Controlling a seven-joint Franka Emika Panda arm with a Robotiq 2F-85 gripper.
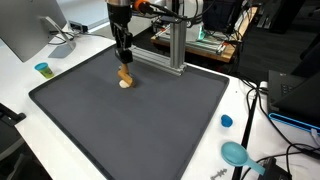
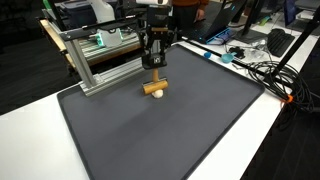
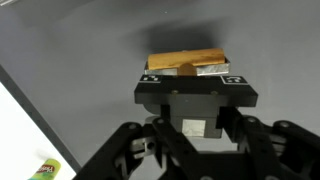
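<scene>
A wooden mallet-like piece hangs low over, or rests on, the dark grey board; I cannot tell which. In exterior view 2 its tan cylindrical head lies crosswise, with a short handle rising into my gripper. A small whitish round thing shows right by the head; whether it is attached is unclear. From above, the wrist view shows the wooden head just beyond my gripper, which is shut on the handle. Exterior view 1 has the same wooden piece beneath the gripper.
The board is otherwise clear in front. A metal rail runs along one edge. A blue-topped green can stands beyond the far corner. A blue cup and a light-blue round item lie off the board.
</scene>
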